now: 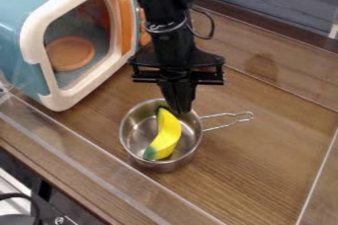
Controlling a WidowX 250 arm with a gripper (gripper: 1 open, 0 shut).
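A yellow banana with a green tip rests in a steel pot with a wire handle pointing right. My black gripper hangs over the back rim of the pot, just above the banana's upper end. It is shut, with nothing visible between its fingers.
A toy microwave, blue and white with an orange disc inside, stands at the upper left. The wooden counter is clear on the right. A wall closes the back, and a black cable lies at the lower left.
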